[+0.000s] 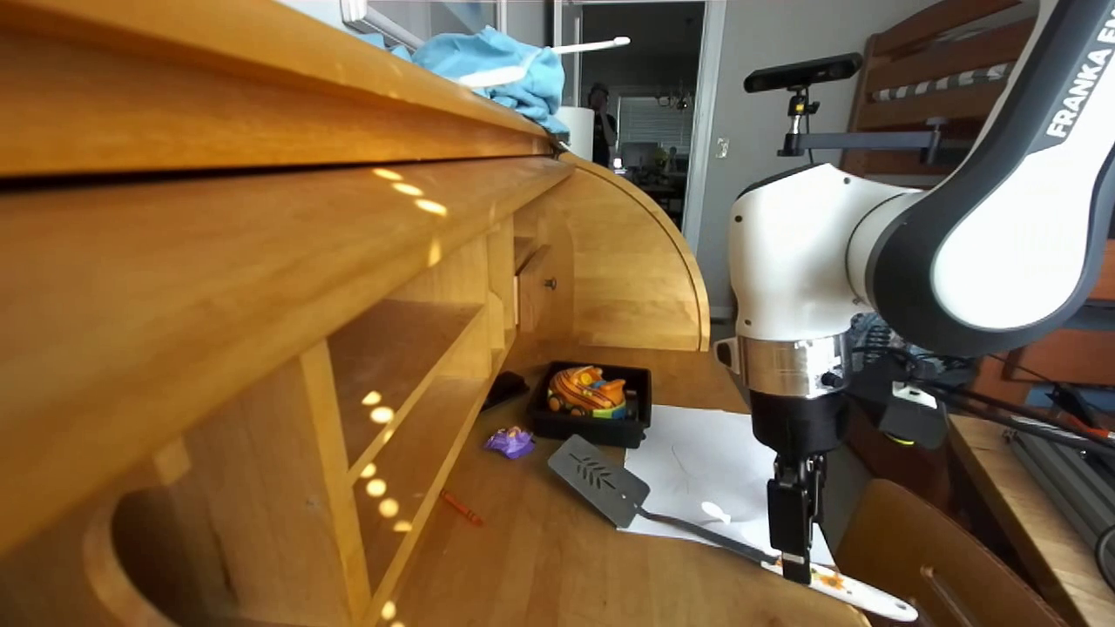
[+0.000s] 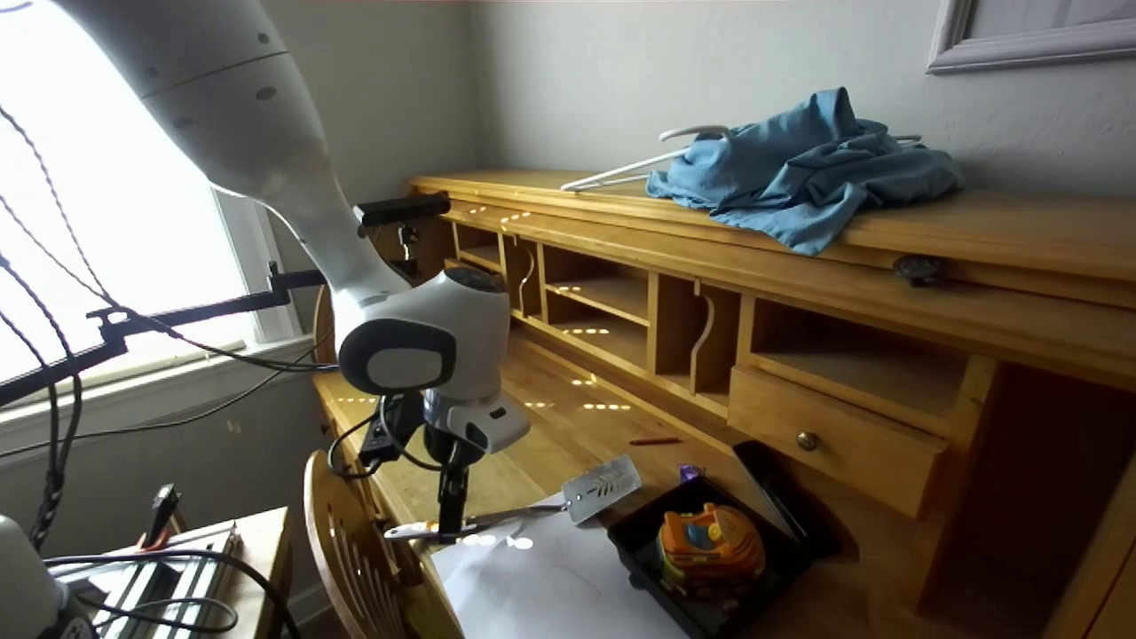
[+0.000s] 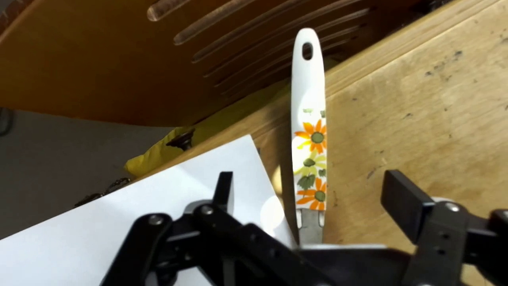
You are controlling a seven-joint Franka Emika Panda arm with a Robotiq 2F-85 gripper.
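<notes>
A spatula lies on the desk, its grey slotted blade [image 1: 601, 481] partly over the paper's edge. Its white handle [image 3: 308, 95] bears orange and yellow flowers and reaches past the desk's front edge. My gripper points down over the spatula, with its fingers [image 3: 405, 202] spread to either side of the handle and clear gaps between. In exterior view 2 the gripper [image 2: 452, 527] stands at the handle near the front edge. The gripper's own body hides the lower shaft in the wrist view.
White paper [image 1: 685, 455] lies beside the spatula. Behind it is a black tray [image 1: 538, 418] holding an orange toy vehicle [image 2: 708, 543]. A purple wrapper [image 1: 510, 442] and an orange crayon [image 1: 462, 508] lie near the cubbies. A wooden chair [image 1: 941, 554] stands at the front edge.
</notes>
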